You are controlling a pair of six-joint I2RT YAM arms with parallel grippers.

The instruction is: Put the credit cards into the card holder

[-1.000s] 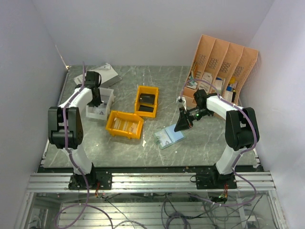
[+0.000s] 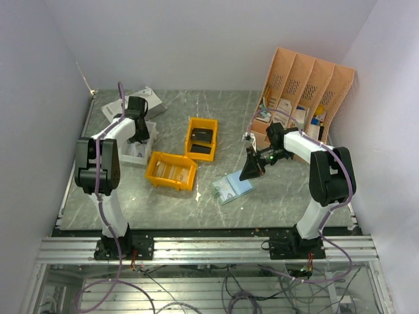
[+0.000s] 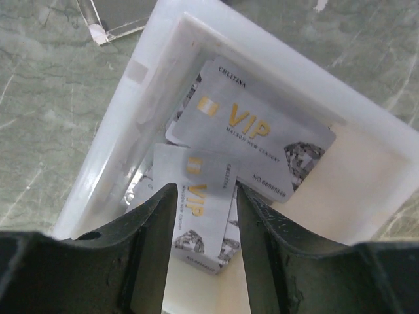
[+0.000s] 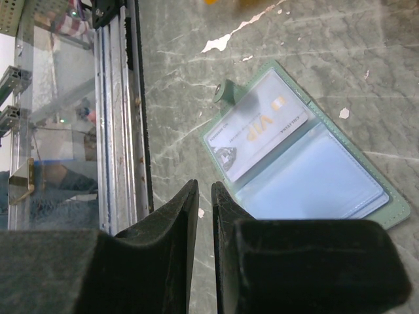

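Several silver VIP credit cards point(image 3: 252, 124) lie overlapping at one end of a white bin point(image 3: 105, 163) in the left wrist view. My left gripper is partly open above them, its fingertips on either side of one upper card point(image 3: 196, 169); I cannot tell whether they touch it. In the right wrist view, the green-edged card holder point(image 4: 317, 175) lies open on the table, with a VIP card point(image 4: 265, 123) on its upper half. My right gripper is shut to a narrow gap beside the holder, with nothing visible between its fingers.
Two orange bins, one point(image 2: 160, 181) holding pale items and one point(image 2: 211, 156) holding dark items, stand in the middle. A grey-white box point(image 2: 150, 103) sits behind the white bin. At the back right leans a tan rack point(image 2: 288, 72). Table around the holder is clear.
My left arm has shifted slightly right in the top view, over the white bin. The right arm, the holder and the bins have stayed put.
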